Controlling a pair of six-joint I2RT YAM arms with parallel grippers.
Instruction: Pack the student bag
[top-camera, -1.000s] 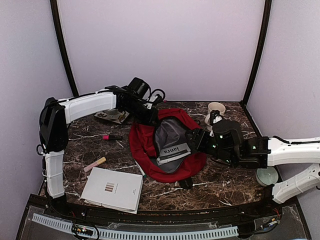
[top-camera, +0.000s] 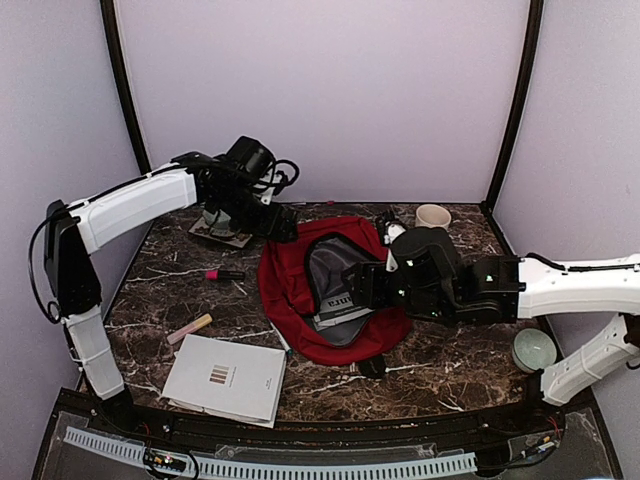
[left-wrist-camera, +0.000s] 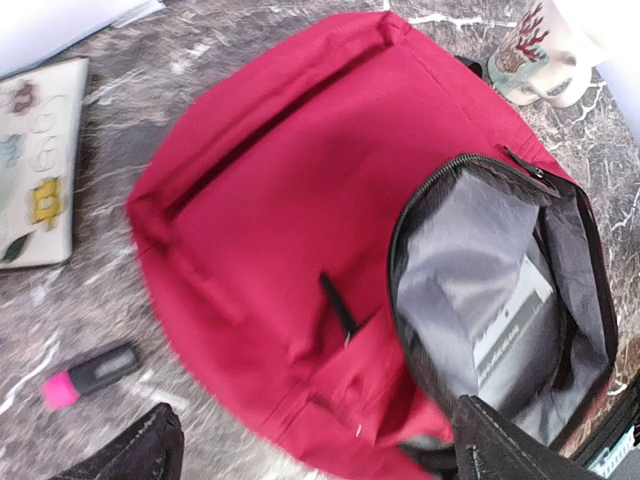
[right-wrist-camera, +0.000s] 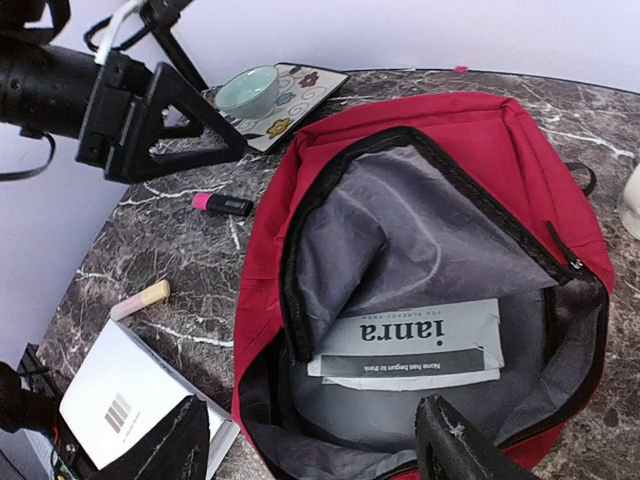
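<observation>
A red backpack lies on the dark marbled table, its zipped mouth spread wide and grey lining showing. Inside it rests a white and grey pack lettered "ianra". Over the bag's far left edge hangs my left gripper; in the left wrist view its fingers are apart with nothing held. My right gripper is above the bag's right side, open and empty, its fingers framing the near rim in the right wrist view. A white book or box lies at the front left.
Left of the bag are a pink-capped black marker and a beige stick. A patterned tray with a green bowl sits at the back left. A white cup and another bowl stand right.
My left gripper has moved left and toward the back, away from the bag's mouth. The right gripper has shifted left, over the bag opening. The bag and the pack stay put.
</observation>
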